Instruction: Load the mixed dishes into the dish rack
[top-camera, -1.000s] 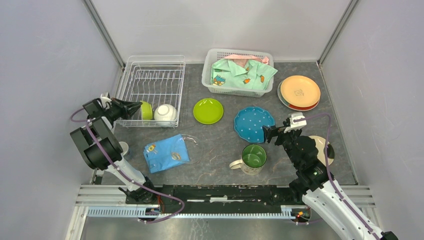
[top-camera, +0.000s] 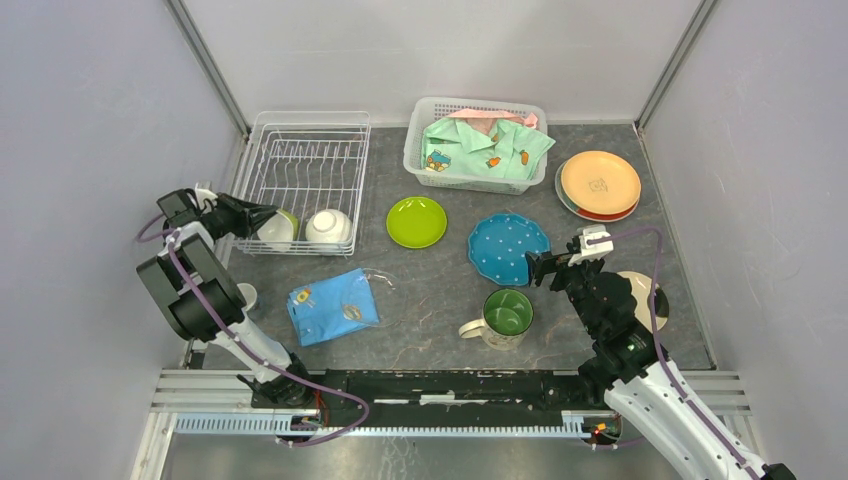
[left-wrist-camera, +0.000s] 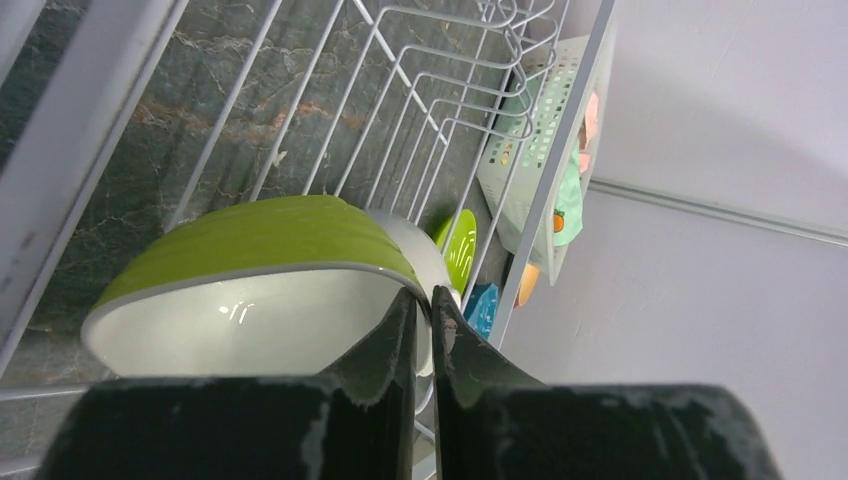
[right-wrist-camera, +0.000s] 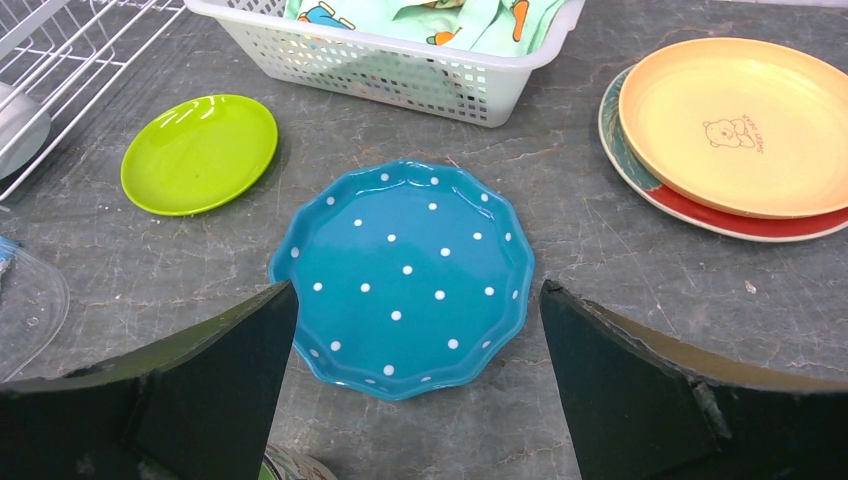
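In the dish rack (top-camera: 300, 150), my left gripper is shut on the rim of a green bowl with white inside (left-wrist-camera: 230, 250); the bowl leans on its side beside a white bowl (top-camera: 328, 226). My right gripper is open above the counter, near a blue dotted plate (right-wrist-camera: 405, 260). A small green plate (top-camera: 416, 222), stacked orange and red plates (top-camera: 600, 182) and a green-lined mug (top-camera: 498, 330) stand outside the rack.
A basket with cloths (top-camera: 480, 175) stands at the back. A blue folded cloth (top-camera: 325, 305) and a clear lid lie in front of the rack. A cream dish (top-camera: 634, 285) lies partly under the right arm.
The green bowl has tilted, showing more white inside, and the left gripper has shifted slightly toward the front and left. The right arm has not moved.
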